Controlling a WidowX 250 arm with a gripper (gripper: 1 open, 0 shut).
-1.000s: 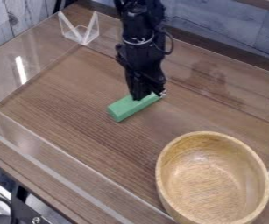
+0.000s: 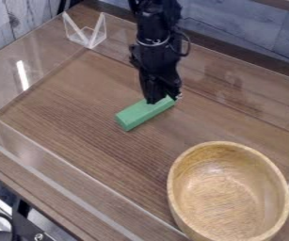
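Note:
My black gripper (image 2: 158, 92) hangs from the top centre over the wooden table, its fingers at the far end of a green rectangular block (image 2: 143, 115) lying flat. Whether the fingers are open or closed on the block is hard to tell, as the dark body hides part of them.
A large pale round bowl (image 2: 229, 202) stands at the front right. Clear plastic guards sit at the upper left and left edge. Wooden walls border the back, and a cable lies at the lower left corner. The left of the table is clear.
The gripper has shifted slightly upward in the view, toward the back, over the last second. The green block appears to be in the same place.

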